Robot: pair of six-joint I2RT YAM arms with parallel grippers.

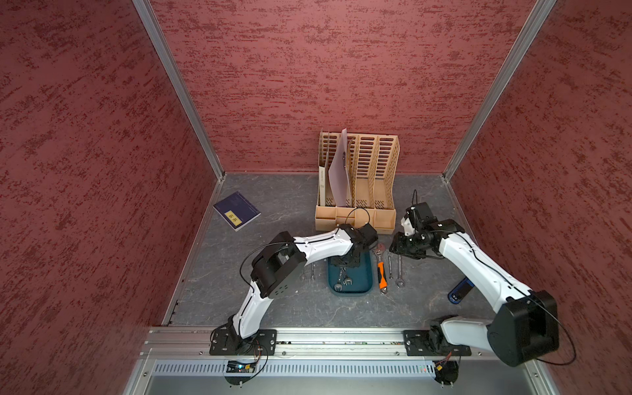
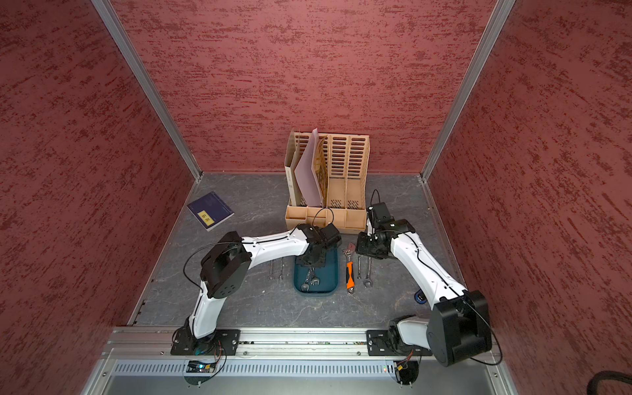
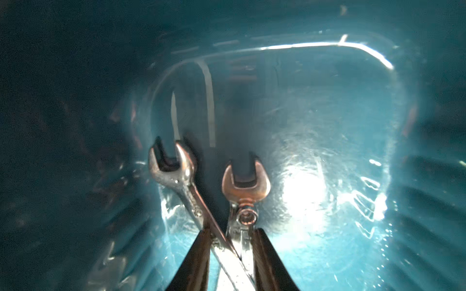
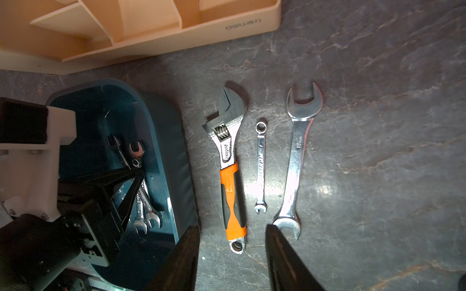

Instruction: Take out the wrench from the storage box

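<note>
Silver wrenches lie crossed on the floor of the blue storage box (image 4: pixel 153 126). In the left wrist view, one wrench (image 3: pixel 187 175) slants from upper left to lower right, over a straighter open-ended wrench (image 3: pixel 246 191) and a small ring end (image 3: pixel 246 216). My left gripper is down inside the box, open, its fingers (image 3: pixel 191 262) on either side of the crossing wrench shafts. Contact with them cannot be told. To the right of the box, my right gripper stands open above the table, with nothing held.
Right of the box lie an orange-handled adjustable wrench (image 4: pixel 230 194), a small wrench (image 4: pixel 261 165) and a large wrench (image 4: pixel 297 160). Behind stands a beige file rack (image 1: pixel 358 217). Two thin wrenches (image 2: pixel 281 268) lie left of the box; a blue book (image 1: pixel 237 210) lies far left.
</note>
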